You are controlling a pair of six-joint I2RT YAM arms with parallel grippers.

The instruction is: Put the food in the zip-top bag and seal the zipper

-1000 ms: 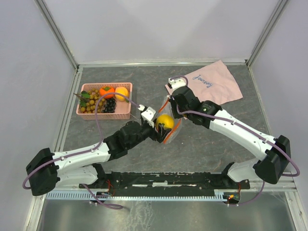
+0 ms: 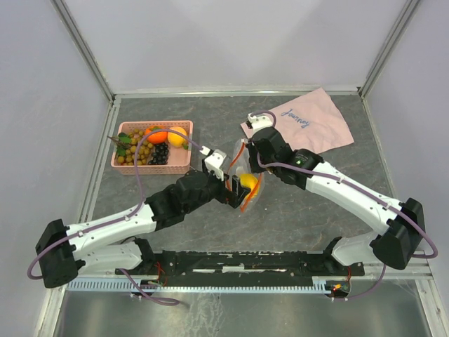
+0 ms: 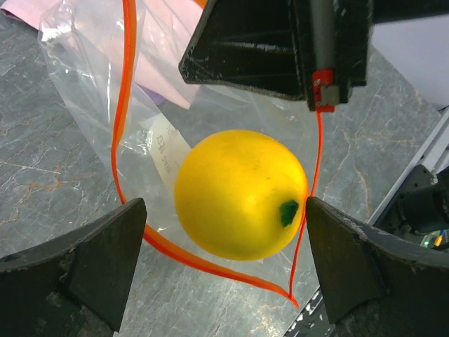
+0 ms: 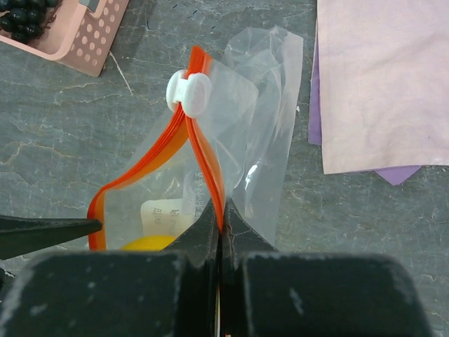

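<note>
A yellow fruit (image 3: 238, 196) sits in the mouth of the clear zip top bag (image 2: 239, 163), inside its orange rim (image 3: 126, 98). My left gripper (image 2: 237, 192) stands open just outside the mouth, its fingers (image 3: 77, 270) apart. In the right wrist view my right gripper is shut on the bag's orange zip edge, holding one side of the mouth away from the other. The white slider (image 4: 188, 93) is at the far end of the zip. Only the top of the fruit shows in that view.
A pink basket (image 2: 158, 169) at the back left holds an orange fruit (image 2: 155, 135), another yellow fruit (image 2: 177, 137) and grapes. A pink cloth (image 2: 312, 123) lies at the back right. Grey table is bare in front of the bag and to its right.
The yellow fruit has moved from between my left fingers to the right and deeper into the bag. Those fingers have opened. My right arm has stayed put.
</note>
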